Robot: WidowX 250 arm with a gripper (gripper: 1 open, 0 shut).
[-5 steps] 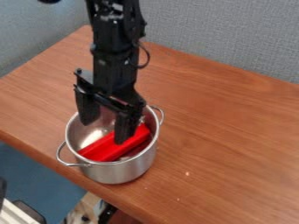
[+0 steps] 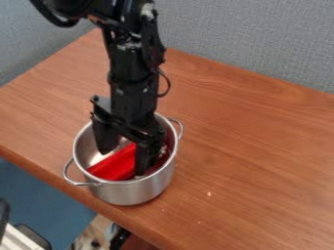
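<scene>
A silver metal pot [image 2: 139, 190] with two wire handles stands near the table's front left edge. Inside it lies a long red object [image 2: 113, 165]. My black gripper [image 2: 127, 145] reaches down into the pot from above, its fingers spread open on either side over the red object. The lower fingertip on the right partly hides the red object's far end; whether it touches it is unclear.
The wooden table [image 2: 255, 156] is clear to the right and behind the pot. A grey wall stands at the back. The table edge drops off at the lower left to a blue floor.
My gripper has moved down deeper into the pot over the last second, covering more of the red object. The pot has stayed in place.
</scene>
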